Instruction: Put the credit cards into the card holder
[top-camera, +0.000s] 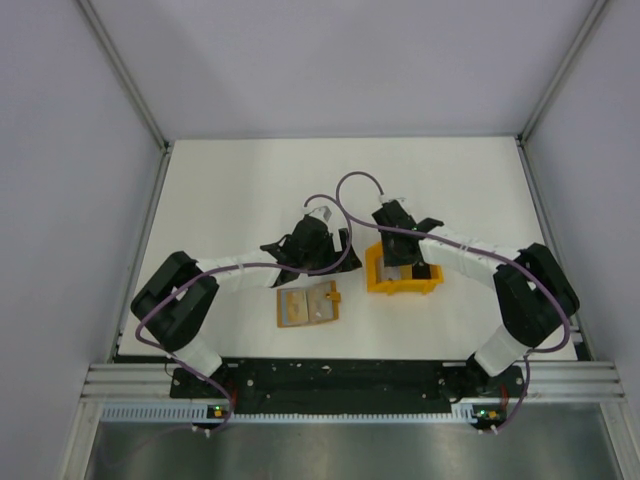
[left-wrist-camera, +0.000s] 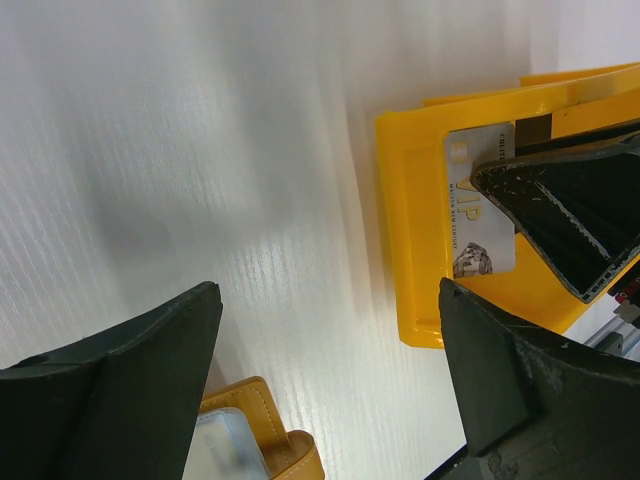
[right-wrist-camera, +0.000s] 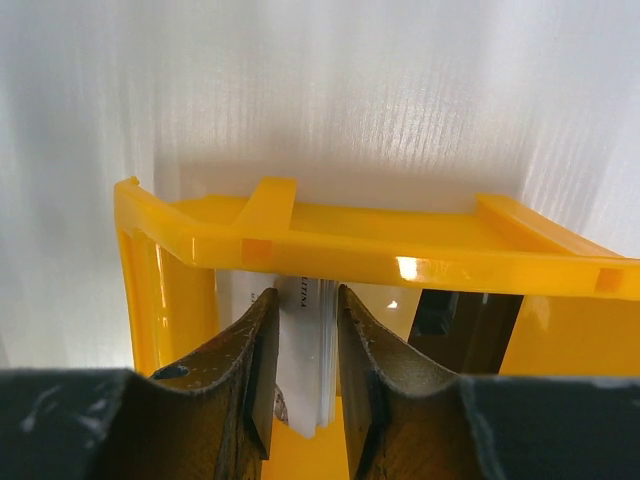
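In the yellow box (top-camera: 404, 287) lie several cards: a silver VIP card (left-wrist-camera: 480, 200), a beige card (right-wrist-camera: 385, 308) and a black card (right-wrist-camera: 466, 328). My right gripper reaches into its left part, part open, with fingers on both sides of a tilted white card (right-wrist-camera: 300, 350). Whether they press on it is unclear. Left of the box, my left gripper hangs open over bare table, nothing between its fingers. The brown card holder (top-camera: 308, 304) lies spread open at the front left, clear pockets up; only its corner (left-wrist-camera: 258, 420) shows in the left wrist view.
Both grippers are close together by the box's left wall (left-wrist-camera: 407, 230). The white table (top-camera: 300, 170) is free behind the arms and between holder and box. Loose purple cables (top-camera: 358, 176) loop above the grippers.
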